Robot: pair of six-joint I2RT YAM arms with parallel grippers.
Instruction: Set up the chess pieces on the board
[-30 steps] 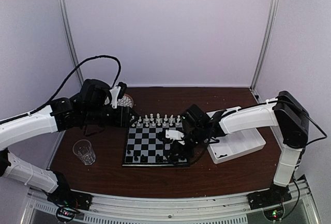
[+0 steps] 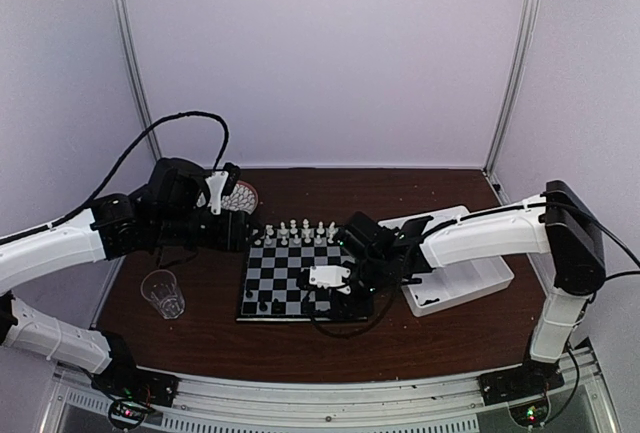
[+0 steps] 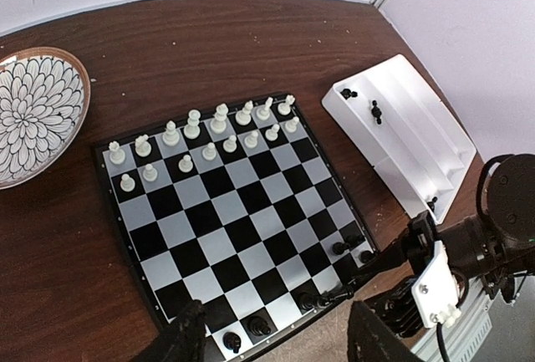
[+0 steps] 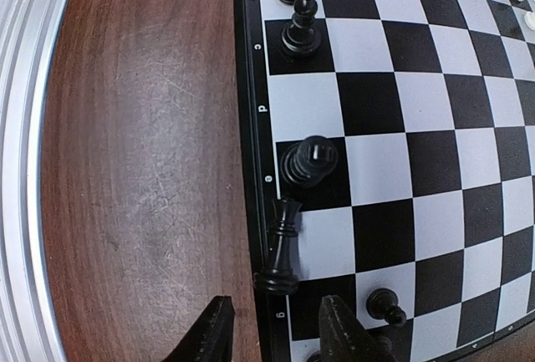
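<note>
A black chess piece point(image 4: 282, 245) lies on its side along the board's edge in the right wrist view, its base over the lettered border. Beside its tip, another black piece point(image 4: 311, 161) stands upright. My right gripper is open just beyond the fallen piece's base, holding nothing. The chessboard point(image 3: 247, 221) carries rows of white pieces point(image 3: 193, 125) on the far side and several black ones on the near side. My left gripper is open and empty, high above the board. A black pawn point(image 4: 385, 307) stands right of the right gripper.
The white tray point(image 3: 391, 164) right of the board has a few black pieces in it. A patterned bowl point(image 3: 84, 86) stands to the left. In the top view a clear glass point(image 2: 163, 294) is at the front left.
The right gripper has moved toward the board's near edge and the right end of that row. The fallen piece still lies in the same place. My left arm has barely shifted.
</note>
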